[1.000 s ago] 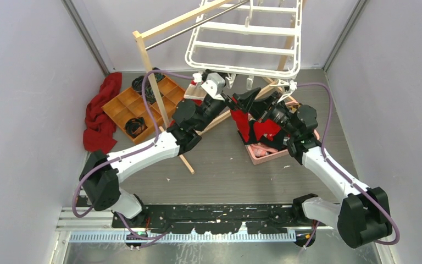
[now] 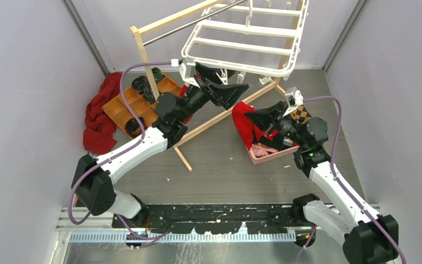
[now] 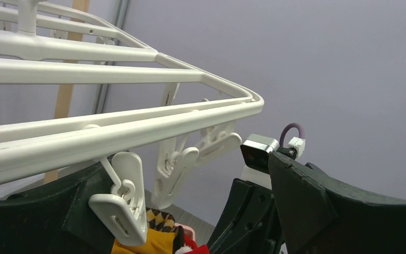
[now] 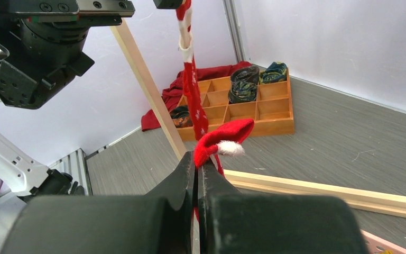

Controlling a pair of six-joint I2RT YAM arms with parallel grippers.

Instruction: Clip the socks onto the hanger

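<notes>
Above the floor hangs the white hanger (image 2: 242, 47) with its clips; one clip (image 3: 124, 193) is beside a finger of my left gripper, which stands open. No sock shows between those fingers. My right gripper is shut on a red sock (image 4: 224, 138) with a white fuzzy patch, its edge folded over at the fingertips. In the top view this red sock (image 2: 244, 124) hangs down over the pink box, below the hanger's front. Another red-and-white strip of sock (image 4: 191, 87) hangs further back in the right wrist view; its top is hidden behind the left gripper.
The pink box (image 2: 272, 157) with more socks stands under the right gripper. A wooden compartment tray (image 2: 122, 110) and a red cloth (image 2: 100, 118) lie at the left. Wooden frame bars (image 2: 220, 117) cross the floor. The front floor is mostly clear.
The two grippers were close together at the hanger's front. My left gripper has moved back and left, opening a gap; the right has drawn slightly away, with red sock at its tips. The hanger has swung a little.
</notes>
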